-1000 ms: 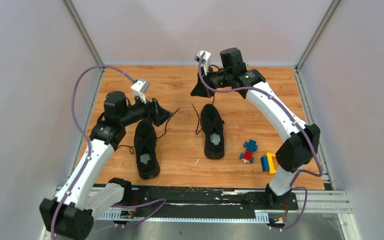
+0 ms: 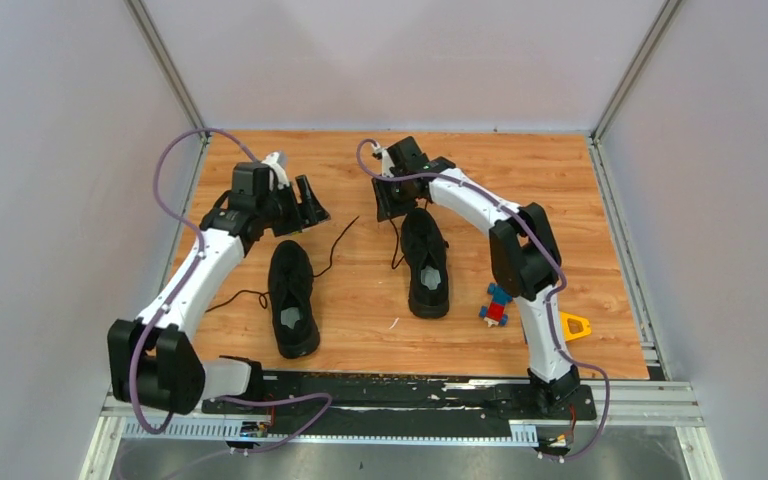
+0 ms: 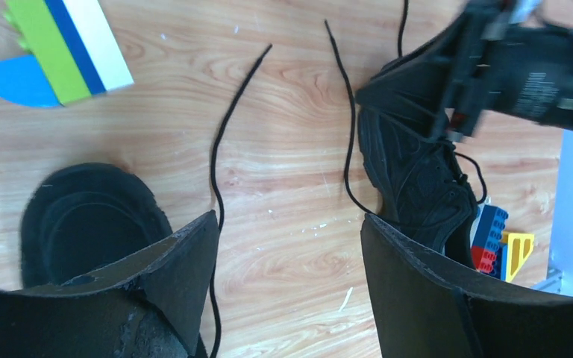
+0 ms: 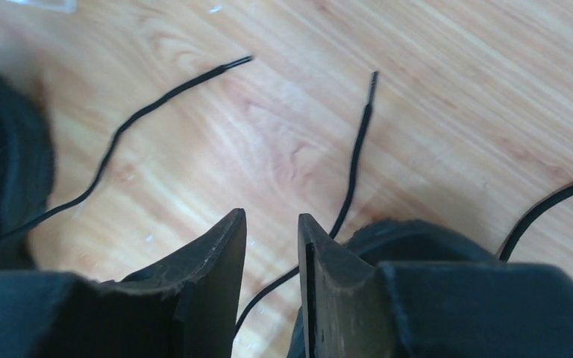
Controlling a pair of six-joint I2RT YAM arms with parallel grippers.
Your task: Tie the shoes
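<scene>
Two black shoes stand on the wooden table, the left shoe (image 2: 292,300) and the right shoe (image 2: 426,265), their black laces loose and untied. Past the left shoe's toe hovers my left gripper (image 2: 316,205), fingers apart and empty. In the left wrist view a free lace (image 3: 218,149) runs up between its fingers, on the table. My right gripper (image 2: 388,205) is low by the right shoe's toe. The right wrist view shows its fingers (image 4: 213,257) parted by a narrow gap, a lace (image 4: 354,160) passing behind them; I see nothing gripped.
A green, blue and white toy block (image 3: 74,48) lies near the left shoe's toe. Red and blue blocks (image 2: 496,305) and a yellow piece (image 2: 574,326) lie at right, close under the right arm. Table between the shoes is clear apart from laces.
My left gripper moved left, away from the lace tip. The right gripper moved left and nearer the right shoe's toe. Shoes and laces look unmoved.
</scene>
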